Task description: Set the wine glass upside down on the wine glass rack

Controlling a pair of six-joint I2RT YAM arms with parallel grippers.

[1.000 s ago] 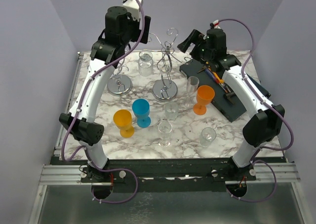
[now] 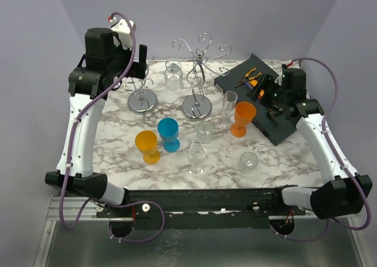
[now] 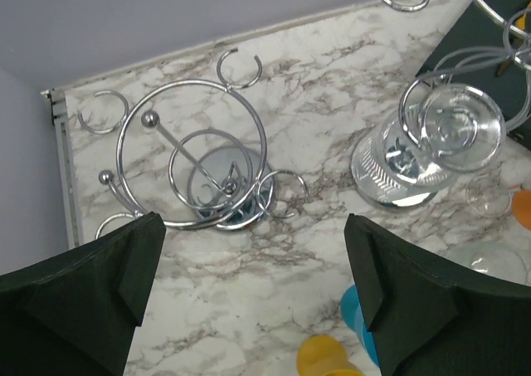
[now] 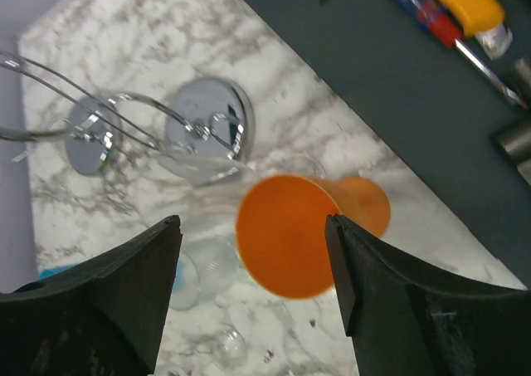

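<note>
A clear glass hangs upside down from the taller silver rack. Left of it stands a smaller ring-armed rack, its hooks empty in the left wrist view. My left gripper is open above that smaller rack, nothing between its fingers. Over the right side, my right gripper has its fingers apart and empty. Below it, the orange glass shows in the gap in the right wrist view. Clear glasses stand nearby: a tall one, a stemmed one and another glass.
A blue glass and a yellow-orange glass stand at the middle left. A dark mat with tools lies at the right. The marble table's front left is clear.
The glasses and racks have stayed put.
</note>
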